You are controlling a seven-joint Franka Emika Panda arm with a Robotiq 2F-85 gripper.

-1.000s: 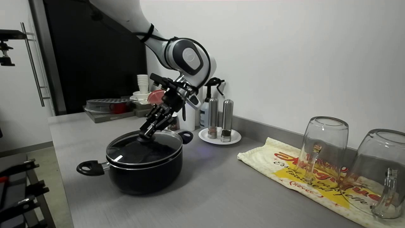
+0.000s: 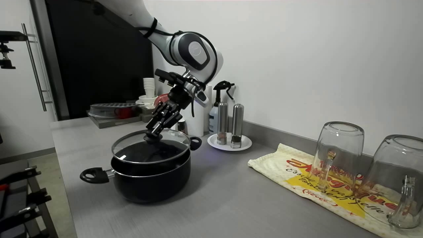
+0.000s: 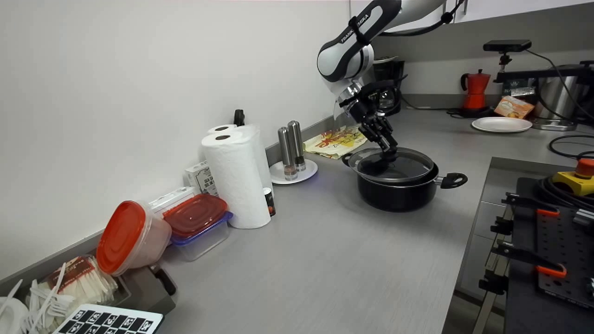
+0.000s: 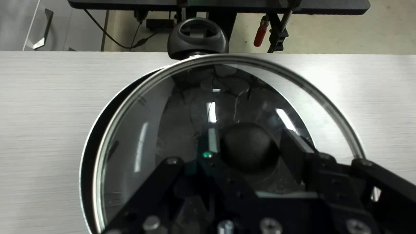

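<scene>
My gripper [image 2: 153, 134] is shut on the black knob [image 4: 249, 146] of a glass lid [image 2: 131, 147]. In the first exterior view the lid hangs a little above the black pot [image 2: 152, 186], with a gap showing between its rim and the pot's. From the wrist, the lid's edge [image 4: 102, 171] lies off-centre over the pot, leaving a dark crescent of the pot's inside [image 4: 93, 140] uncovered on the left. The pot stands on the counter with a loop handle [image 2: 95, 175] on either side. Its contents cannot be made out.
Behind the pot, a white plate [image 2: 246, 142] holds two steel grinders [image 2: 237, 123]. Glass mugs [image 2: 337, 154] stand upside down on a printed towel [image 2: 277, 166]. Paper rolls [image 3: 236, 178] stand by the wall. Open counter [image 3: 328, 261] lies beside the pot.
The lid has risen with my gripper. A second ago it sat low on the pot's rim; now a gap shows beneath it. The pot has stayed in place.
</scene>
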